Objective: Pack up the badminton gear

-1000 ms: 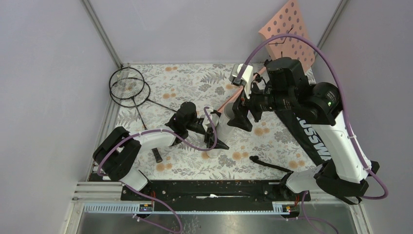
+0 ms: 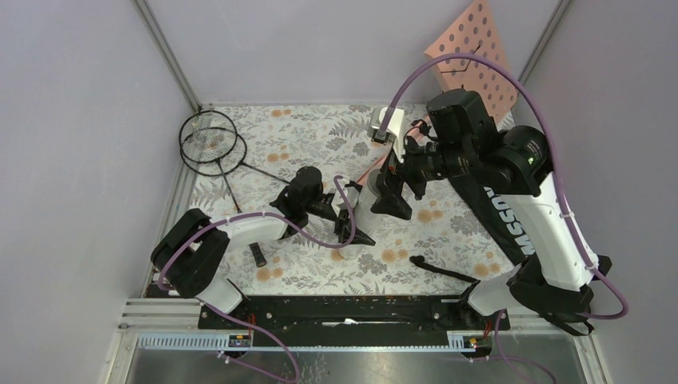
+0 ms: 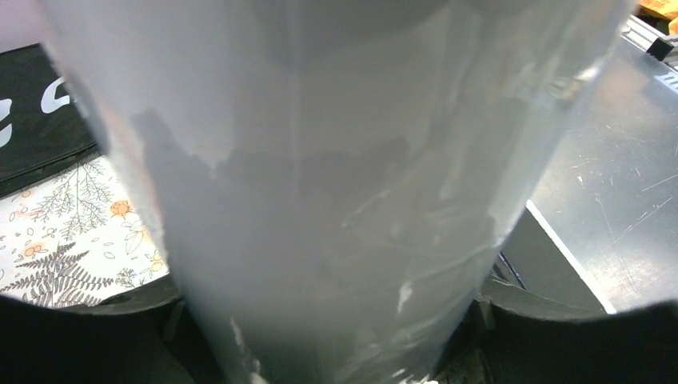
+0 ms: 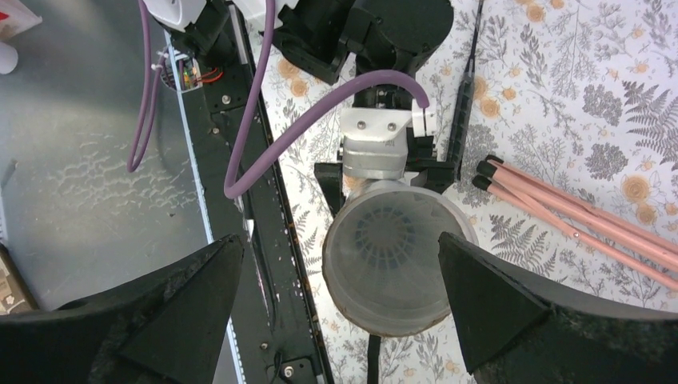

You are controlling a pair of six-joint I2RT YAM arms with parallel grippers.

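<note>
A translucent white tube (image 2: 366, 214) leans above the cloth, its mouth toward my right arm. My left gripper (image 2: 357, 226) is shut on this tube (image 3: 328, 176), which fills the left wrist view between the two fingers. Looking down into the tube (image 4: 396, 308), the right wrist view shows a round mouth with a pale grid-like shape inside, perhaps a shuttlecock (image 4: 385, 234). Over that mouth my right gripper stands open, and nothing shows gripped by it. Two rackets (image 2: 209, 144) lie overlapped on the left, one handle partly hidden by my left arm.
A black lettered bag (image 2: 492, 216) lies at the right, partly under my right arm. Pink poles (image 4: 592, 220) rest on the cloth behind the tube, joined to a pink perforated panel (image 2: 472, 48). A black strap (image 2: 444, 270) lies at front right.
My right arm has shifted slightly left, near the tube mouth. The left arm and the tube look unmoved.
</note>
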